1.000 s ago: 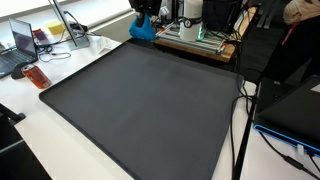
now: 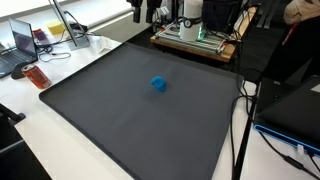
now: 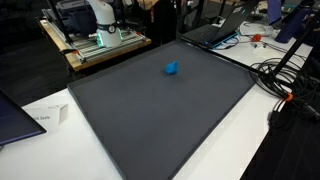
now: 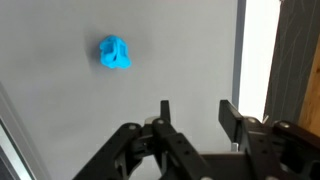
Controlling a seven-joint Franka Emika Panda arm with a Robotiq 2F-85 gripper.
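A small crumpled blue cloth point(image 2: 158, 84) shows against the dark grey mat point(image 2: 115, 110), seemingly resting on its far half. Exterior view 2 has the same blue cloth point(image 3: 171, 68) near the mat's far edge. In the wrist view the blue cloth point(image 4: 114, 52) is up and left of my gripper, clear of both fingers. The fingers stand apart with nothing between them, and bare grey surface shows in the gap. From exterior view 1, only the dark tips of my gripper point(image 2: 145, 15) are visible at the top edge, beyond the mat.
A red can point(image 2: 37, 77) stands left of the mat, and a folded white card point(image 2: 97, 44) is by its far left corner. A laptop point(image 2: 24, 40) sits at the far left. Cables point(image 2: 246, 100) run along the right side. Most of the mat is bare.
The blue cloth hung from my gripper about a second ago. Now it is out of the gripper and appears on the mat, nearer exterior camera 1. My fingers have parted.
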